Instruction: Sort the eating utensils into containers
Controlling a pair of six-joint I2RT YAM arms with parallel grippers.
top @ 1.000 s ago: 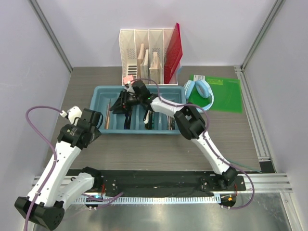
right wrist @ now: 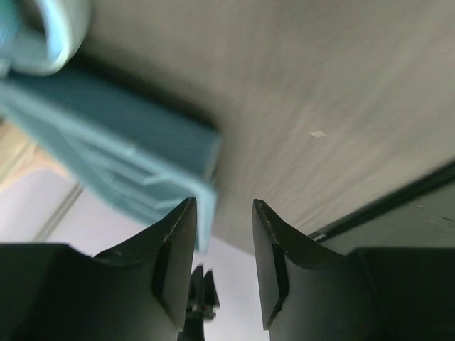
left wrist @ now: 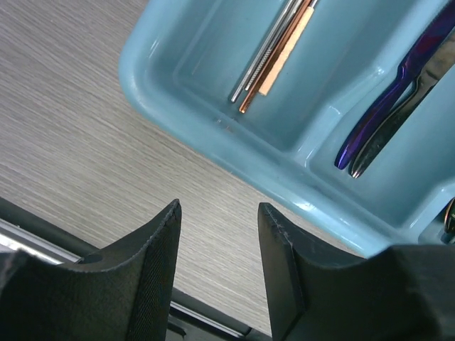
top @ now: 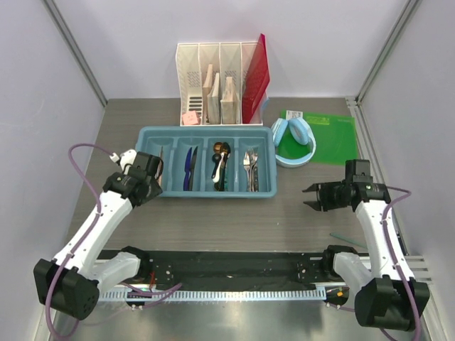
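Note:
The blue divided tray (top: 206, 195) holds every utensil I can make out except a teal stick on the table at the front right. Its leftmost compartment contains chopsticks (left wrist: 274, 57), partly covered by my left arm from above. Beside them lie the knives (top: 190, 169), then the spoons (top: 221, 165) in the middle and the forks (top: 250, 170) on the right. My left gripper is open just outside the tray's front left corner, bare table between its fingers. Well right of the tray, over clear table, my right gripper (top: 310, 197) stands open and empty.
A white rack (top: 190, 64) with wooden pieces and a red panel (top: 257, 78) stands behind the tray. Blue headphones (top: 308, 136) rest beside a green mat (top: 334, 138) at the back right. The table in front of the tray is free.
My right arm has swung from above the tray to the right, clear of it. The left arm has shifted slightly right. The utensils in the tray look unmoved.

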